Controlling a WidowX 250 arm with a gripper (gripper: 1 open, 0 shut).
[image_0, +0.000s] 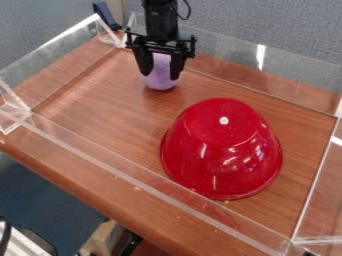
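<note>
My black gripper (160, 58) hangs at the top centre of the camera view, over a small light purple object (160, 78) near the back of the wooden surface. The fingers partly cover that object, and whether they touch or hold it is unclear. A large glossy red upturned bowl-like object (221, 155) rests on the right front of the surface.
Clear plastic walls border the wooden surface (100, 115) on its sides. Its left and middle are free. A blue-grey floor and some cables show beyond the front left edge.
</note>
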